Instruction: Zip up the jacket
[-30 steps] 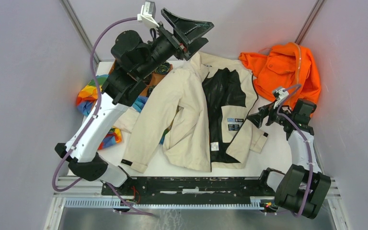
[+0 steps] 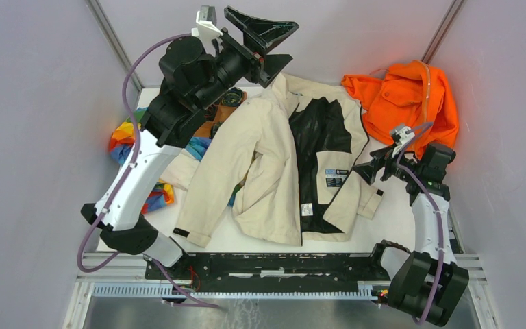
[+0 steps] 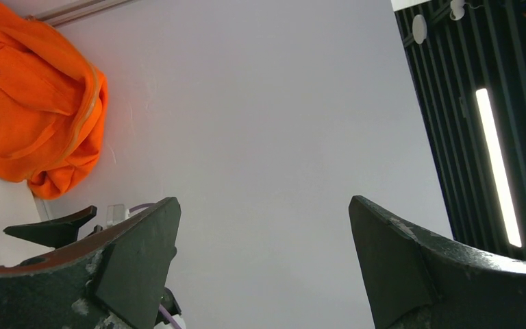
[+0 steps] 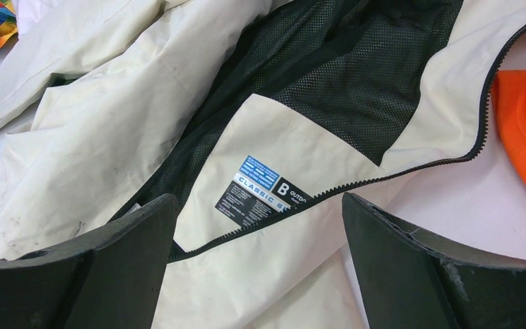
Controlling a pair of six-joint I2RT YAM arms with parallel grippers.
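Observation:
A cream jacket (image 2: 270, 164) lies spread on the table, its front open so that the black mesh lining (image 2: 318, 130) shows. In the right wrist view the black zipper edge (image 4: 383, 178) runs along the right front panel, which is folded back near the printed label (image 4: 257, 195). My right gripper hangs over this panel, open, nothing held between its fingers. High above the table, toward the back wall, my left gripper (image 2: 282, 46) is raised and open with empty fingers. A zipper pull cannot be made out.
An orange jacket (image 2: 411, 103) is heaped at the back right, close to the right arm. On the left, a rainbow-coloured cloth (image 2: 159, 195) and a brown box (image 2: 205, 129) with dark items sit partly behind the left arm. White table shows below the orange jacket.
The raised left gripper shifted slightly left, staying high. At the right arm's base there is a small shift, while its gripper and the jacket look the same.

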